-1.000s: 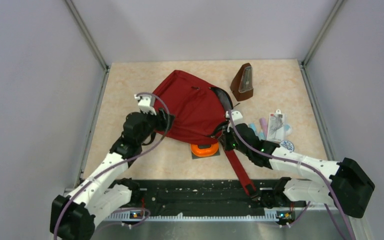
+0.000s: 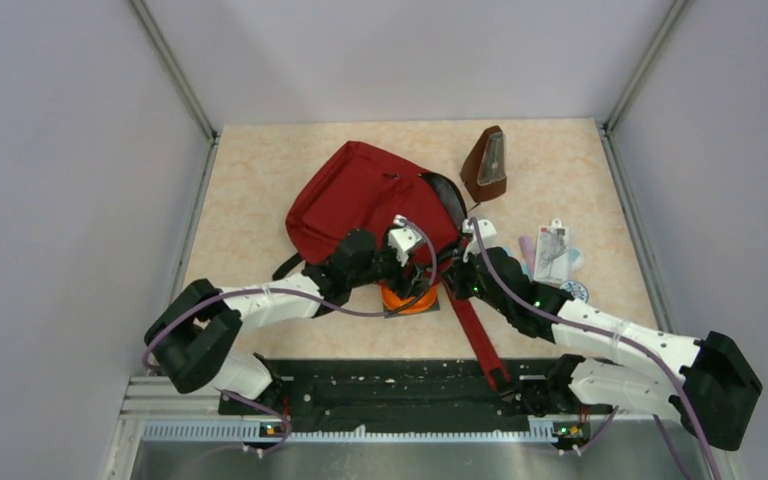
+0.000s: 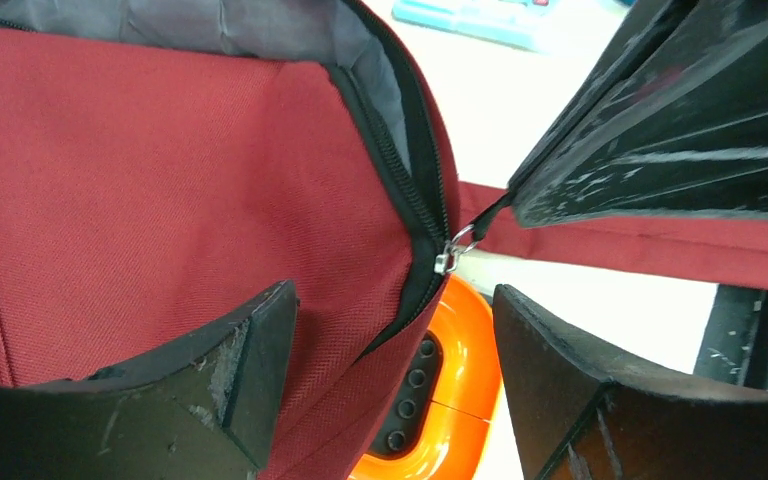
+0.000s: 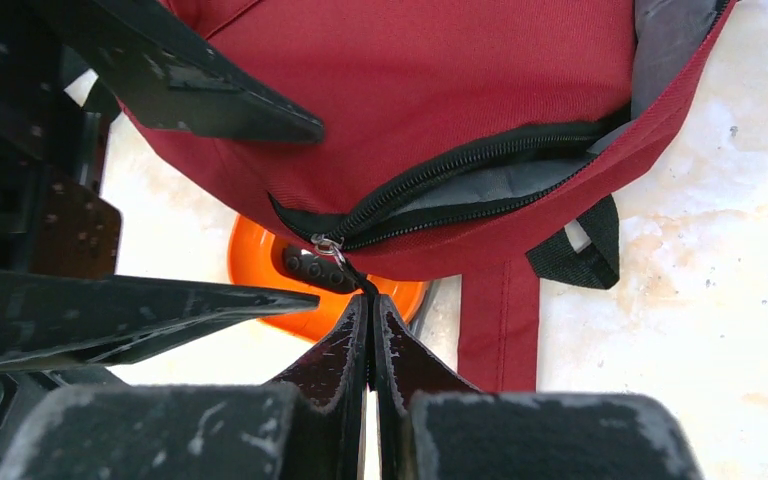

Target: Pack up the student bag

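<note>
A red backpack (image 2: 350, 190) lies on the table with a grey-lined compartment partly open. Its zipper pull (image 3: 450, 256) is at the end of the zip, and my right gripper is shut on that pull's black cord. My left gripper stands open just beside the same end of the zip, nothing between its fingers, the red fabric and pull in front of them. An orange object (image 4: 250, 260) with dark studs lies beneath the bag's lower edge.
A brown case (image 2: 483, 165) stands at the back right. A clipboard (image 2: 553, 252), pink and blue items and a round disc (image 2: 574, 292) lie at the right. A red strap (image 2: 482, 340) runs over the front edge. The table's left side is clear.
My left gripper has swept right from the bag's left part to the zip's end, close to my right gripper. The right arm has shifted slightly to the right.
</note>
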